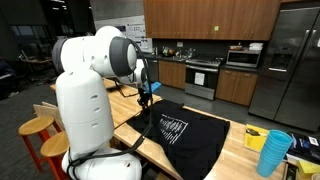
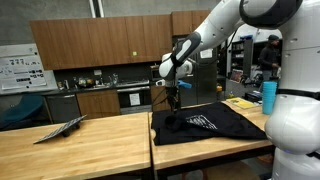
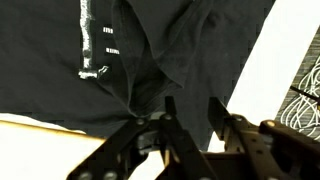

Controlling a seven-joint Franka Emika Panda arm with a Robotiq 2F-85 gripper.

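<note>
A black cloth with white print lies spread on the wooden table, its left part bunched up. In the wrist view, folds of the cloth run down toward my fingers, and a white printed strip shows at left. My gripper points down over the cloth's edge with its two fingers apart, and I see nothing clearly held between them. Exterior view 2 shows the gripper low above the bunched cloth. Whether the fingertips touch the fabric cannot be made out.
A blue cup stands at the table's right end, near a yellow item. White cables show beyond the table edge in the wrist view. Bare wooden tabletop lies left of the cloth. Stools stand beside the table.
</note>
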